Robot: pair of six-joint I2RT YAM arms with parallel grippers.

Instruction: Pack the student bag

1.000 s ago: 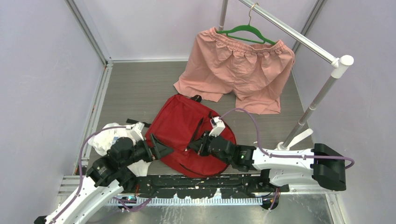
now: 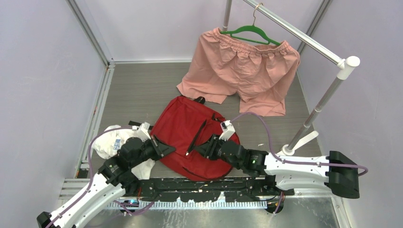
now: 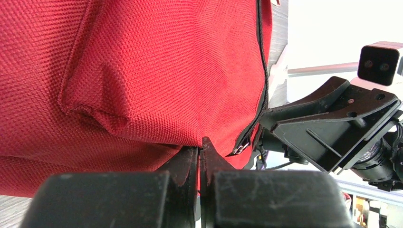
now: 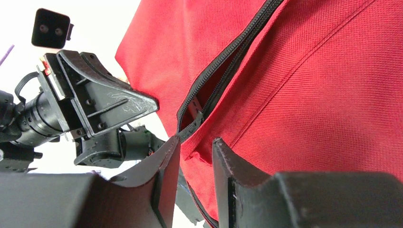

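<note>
A red bag [image 2: 178, 123] lies flat at the front middle of the floor. My left gripper is shut low on the bag, its fingertips against a fold of red fabric; whether any cloth is pinched between them is unclear. My right gripper stands part open over the bag, beside a black zipper [image 4: 223, 66] whose slit gapes slightly, with red fabric showing between and beyond the fingers. In the left wrist view the same zipper runs along the bag, with a metal pull at its lower end.
White cloth [image 2: 109, 140] lies left of the bag under my left arm. Pink shorts [image 2: 237, 71] hang from a green hanger [image 2: 252, 28] on a rail behind the bag. The rail's post [image 2: 311, 118] stands at the right. The back left floor is clear.
The left gripper has shifted slightly on the bag and closed. The right gripper has opened somewhat and moved a little to the right.
</note>
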